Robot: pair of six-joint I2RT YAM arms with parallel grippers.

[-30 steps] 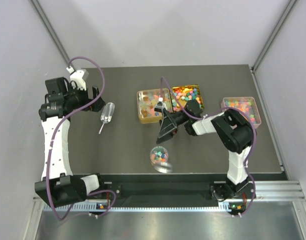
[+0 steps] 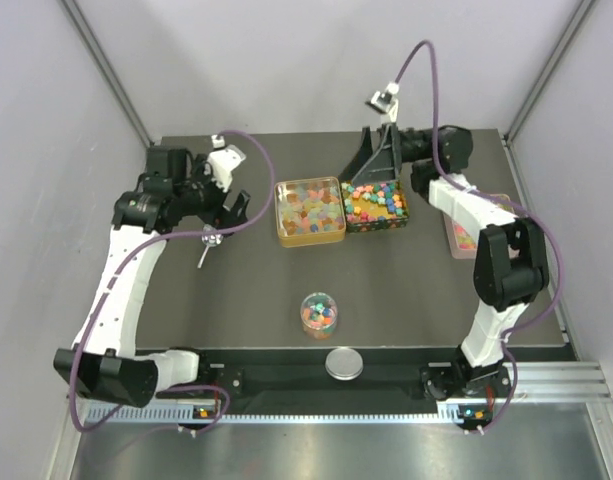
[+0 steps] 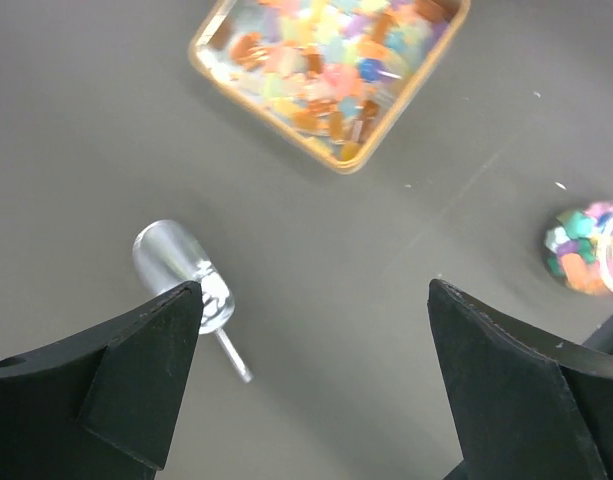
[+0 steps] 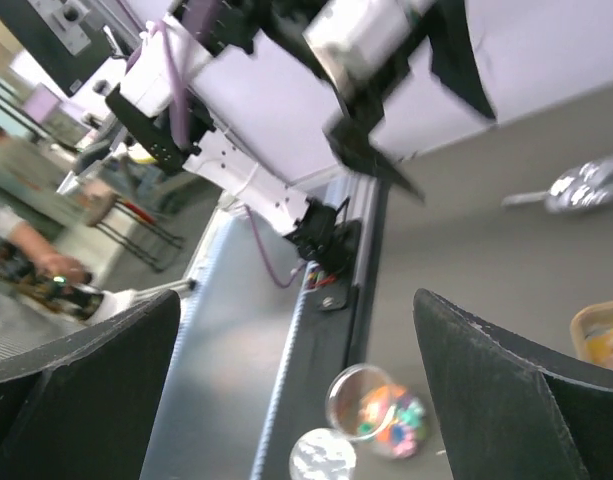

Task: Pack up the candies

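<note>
Two candy boxes sit side by side at table centre, a clear tan-rimmed one [image 2: 309, 212] and a gold one [image 2: 376, 208] of bright candies; a pink box [image 2: 461, 240] is partly hidden by the right arm. Near the front edge stands a clear jar of candies [image 2: 319, 314], its silver lid [image 2: 344, 364] lying in front. A metal scoop [image 3: 176, 260] lies on the left, below my open, empty left gripper [image 2: 229, 213]. My right gripper [image 2: 374, 160], open and empty, is raised over the gold box's back edge.
Side walls [image 2: 576, 170] and a back wall enclose the table [image 2: 256, 300]. Bare table surrounds the jar. In the right wrist view, a person [image 4: 46, 255] is visible beyond the table's edge.
My left gripper has moved right, over the scoop. My right gripper has moved back and up from near the jar. The lid, blurred beside the jar earlier, now lies still.
</note>
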